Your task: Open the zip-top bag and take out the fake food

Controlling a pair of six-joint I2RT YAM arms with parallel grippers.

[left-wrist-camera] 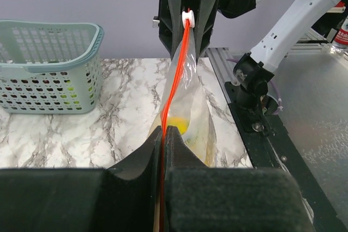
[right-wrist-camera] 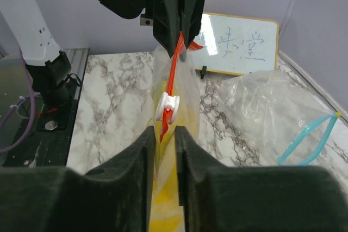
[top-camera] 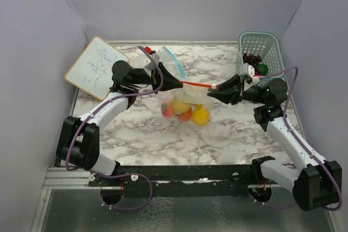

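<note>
A clear zip-top bag with a red-orange seal and white slider hangs between my grippers, fake fruit inside (top-camera: 199, 116). My left gripper (top-camera: 179, 84) is shut on the bag's seal, seen also in the left wrist view (left-wrist-camera: 164, 134). My right gripper (top-camera: 212, 89) is at the slider end; in the right wrist view its fingertips (right-wrist-camera: 147, 139) sit just below the white slider (right-wrist-camera: 167, 107), partly closed around the seal; whether they grip it is hard to tell.
A mint basket (top-camera: 260, 39) with grapes and green fruit stands back right. A whiteboard (top-camera: 95, 66) lies at the left. An empty bag with a blue seal (right-wrist-camera: 255, 101) lies at the back. The front tabletop is clear.
</note>
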